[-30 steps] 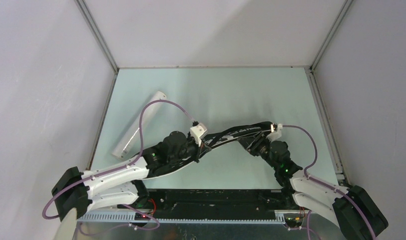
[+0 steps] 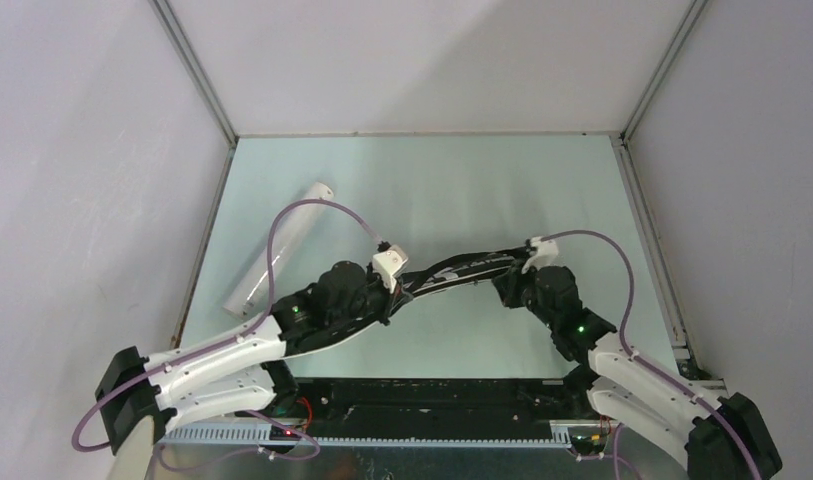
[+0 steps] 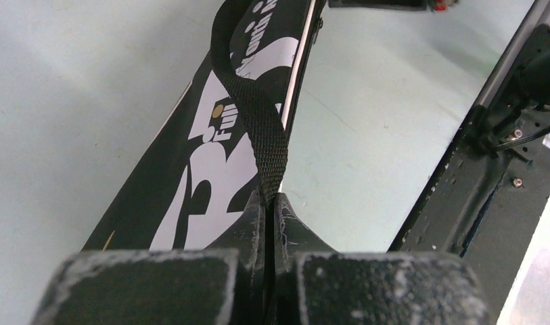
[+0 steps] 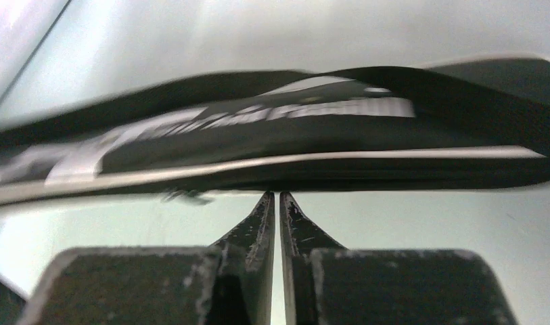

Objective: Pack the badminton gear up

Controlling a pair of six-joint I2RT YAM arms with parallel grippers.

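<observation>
A long black racket bag (image 2: 452, 270) with white lettering lies diagonally across the table, partly hidden under the left arm. In the left wrist view, my left gripper is shut on the bag's black woven strap (image 3: 258, 115). My right gripper is at the bag's right end; in its wrist view the blurred bag (image 4: 312, 135) runs across just beyond the fingertips, which are close together with nothing visible between them.
A white shuttlecock tube (image 2: 282, 240) lies at the back left of the pale table (image 2: 422, 180). The back middle and back right are clear; walls enclose three sides.
My right gripper and wrist have shifted and turned slightly at the bag's right end. My left arm has moved a little toward the left.
</observation>
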